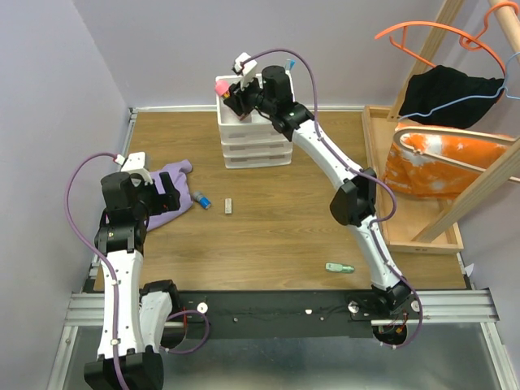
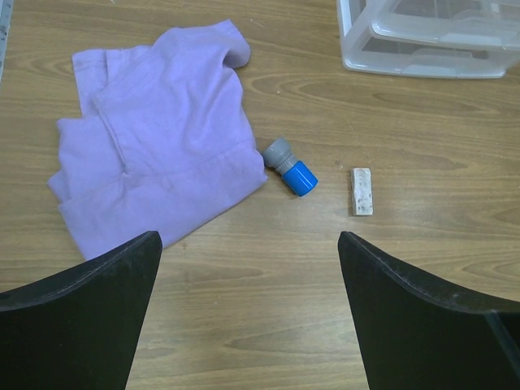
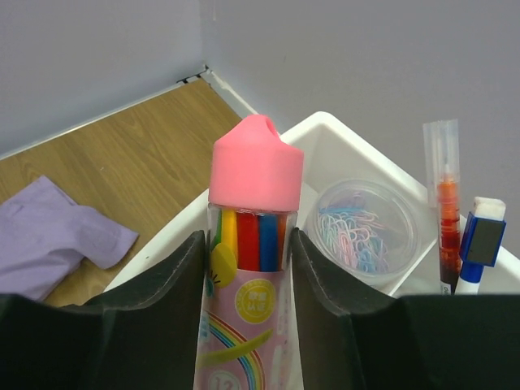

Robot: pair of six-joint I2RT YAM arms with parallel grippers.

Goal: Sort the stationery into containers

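Note:
My right gripper (image 1: 234, 99) is at the white drawer organizer (image 1: 255, 150), its fingers either side of a clear pink-capped tube (image 3: 244, 309) of coloured items; whether they grip it I cannot tell. A tub of coloured paper clips and upright pens (image 3: 479, 236) sit in the organizer. My left gripper (image 1: 169, 193) stands open and empty above the table (image 1: 284, 227). Below it lie a grey-and-blue cylinder (image 2: 296, 175) and a small pale block (image 2: 361, 193). A green item (image 1: 340, 267) lies at the front right.
A purple cloth (image 2: 162, 138) lies at the left. A wooden rack (image 1: 431, 240) with hangers, black cloth and orange fabric fills the right. The middle of the table is clear.

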